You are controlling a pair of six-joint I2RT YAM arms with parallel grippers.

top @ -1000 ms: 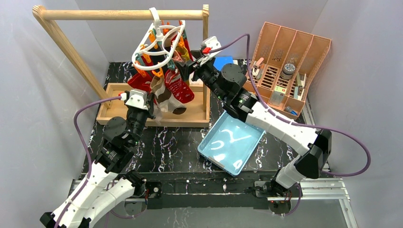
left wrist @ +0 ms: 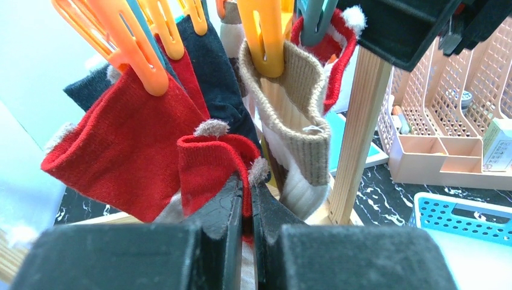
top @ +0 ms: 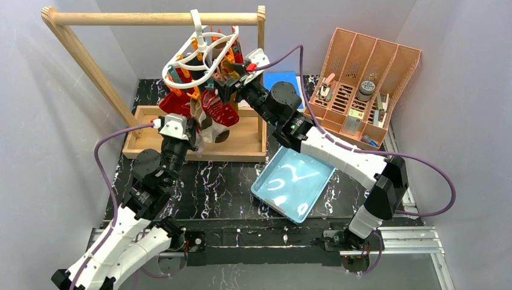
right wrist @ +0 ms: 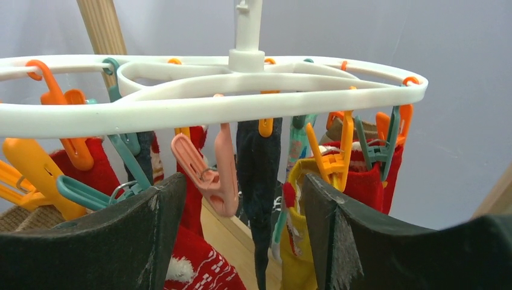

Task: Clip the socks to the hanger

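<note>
The white hanger (right wrist: 338,99) carries several coloured clips with socks hanging from them. In the left wrist view, a red sock with grey trim (left wrist: 202,169) has its cuff pinched by my left gripper, which is shut on it. Above hang a larger red sock (left wrist: 127,145) under an orange clip and a beige sock (left wrist: 299,130) under a yellow-orange clip. My right gripper is open below the hanger's near rim. A pink clip (right wrist: 226,172) hangs in view between its fingers, with no sock seen in it. Contact with the clip cannot be told.
A wooden stand (top: 151,19) holds the hanger over a wooden tray (top: 241,155). Neighbouring clips, such as a teal one (right wrist: 90,193), crowd the right gripper. A blue basket (top: 296,181) and a pink organizer (top: 344,51) stand to the right.
The right arm has moved left toward the hanger, its gripper now closer in among the clips. The hanger shifted slightly left. My left arm has stayed in place.
</note>
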